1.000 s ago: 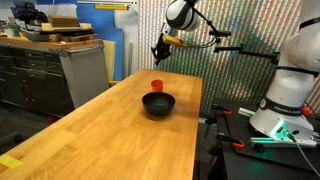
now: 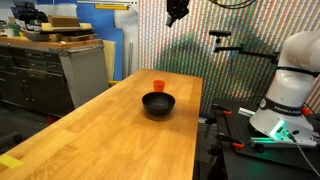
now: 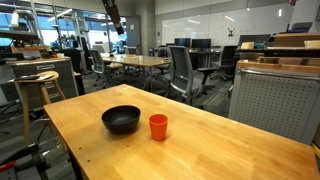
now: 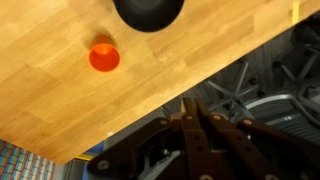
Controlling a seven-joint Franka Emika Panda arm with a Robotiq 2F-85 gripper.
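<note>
A black bowl (image 2: 158,105) stands upright on the wooden table, and a red cup (image 2: 158,86) stands just apart from it. Exterior view 2 has the bowl (image 3: 121,120) left of the cup (image 3: 158,128). In the wrist view the cup (image 4: 104,58) is seen from above, the bowl (image 4: 150,10) cut by the top edge. My gripper (image 2: 172,21) hangs high above the table's far end, clear of both. Its dark fingers (image 4: 190,108) look shut in the wrist view; whether anything is between them cannot be made out.
The table (image 2: 90,125) has wide free room around bowl and cup. A grey cabinet (image 3: 270,95) borders it in exterior view 2. Office chairs (image 3: 185,70) stand beyond the table edge.
My gripper has risen steadily from lower above the table's far end to the top of exterior view 1. The bowl and cup have not moved.
</note>
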